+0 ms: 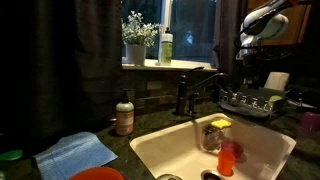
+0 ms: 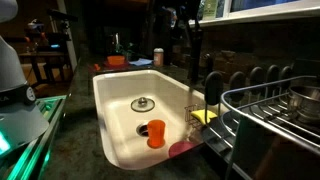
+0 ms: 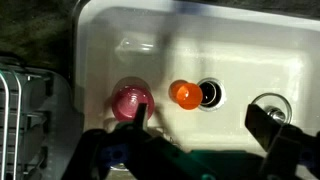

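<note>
My gripper is open above the white sink (image 3: 235, 32), its dark fingers wide apart with nothing between them in the wrist view. An orange cup (image 3: 185, 95) stands in the sink, just beyond the gap between the fingers. To its left lies a round red dish (image 3: 131, 101), partly covered by the left finger. A small lid with a clear rim (image 3: 272, 106) lies at right, near the right finger. In exterior view 2 the orange cup (image 2: 156, 133) stands upright on the sink floor, and a yellow sponge (image 2: 203, 115) sits at the sink's wall.
A dark drain hole (image 3: 209, 94) is right beside the cup. The dish rack (image 2: 275, 105) stands along one side of the sink. A black faucet (image 1: 182, 98) rises at the back, near a soap bottle (image 1: 124, 114). A blue cloth (image 1: 74, 156) lies on the counter.
</note>
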